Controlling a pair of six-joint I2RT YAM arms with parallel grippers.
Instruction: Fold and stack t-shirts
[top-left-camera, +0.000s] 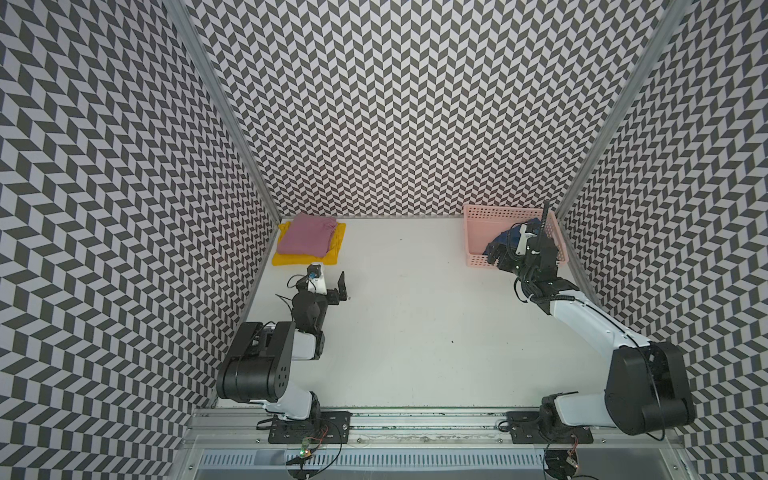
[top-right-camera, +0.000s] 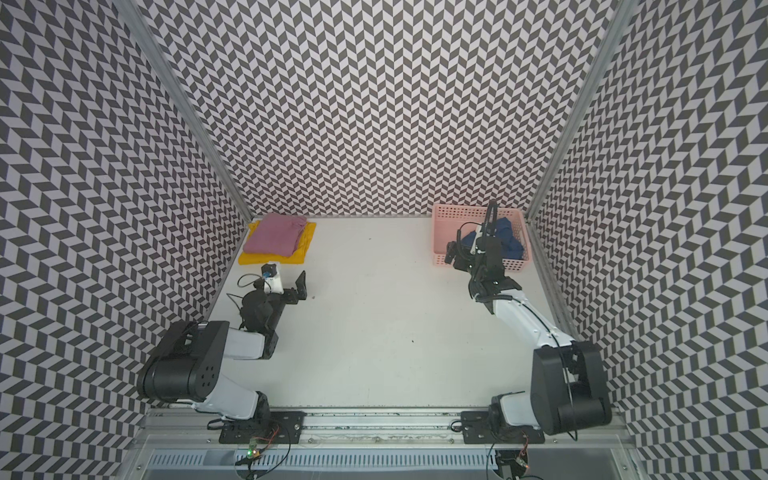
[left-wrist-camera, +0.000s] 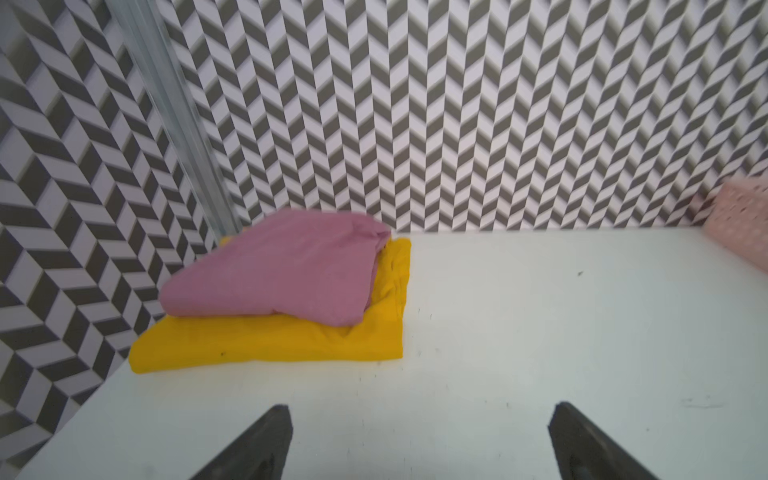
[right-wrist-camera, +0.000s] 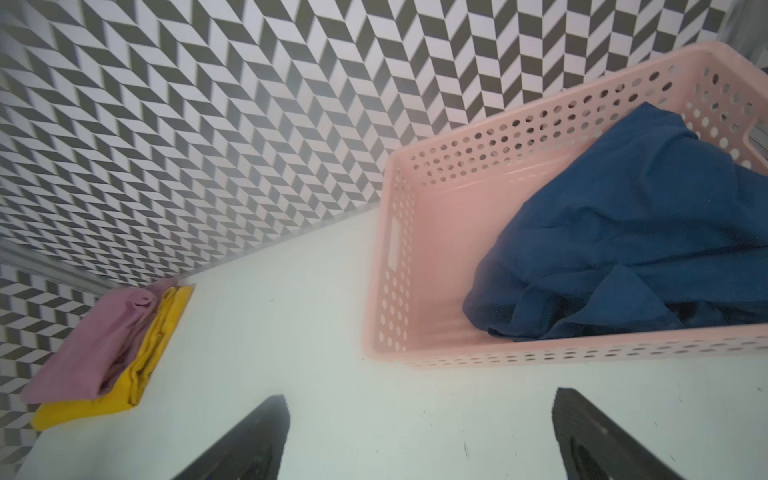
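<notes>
At the back left of the table, a folded mauve shirt (top-left-camera: 308, 235) lies on a folded yellow shirt (left-wrist-camera: 272, 344). A crumpled dark blue shirt (right-wrist-camera: 632, 232) rests in the right part of the pink basket (right-wrist-camera: 392, 264). In front of the stack, my left gripper is open and empty, its fingers (left-wrist-camera: 260, 448) spread wide. By the basket's front, my right gripper is open too, with only bare table showing between its fingers. From the top views, the right arm hides part of the blue shirt.
The basket stands at the back right, close to the patterned wall (top-right-camera: 360, 120). Between stack and basket, the white table (top-right-camera: 372, 320) is clear across its middle and front.
</notes>
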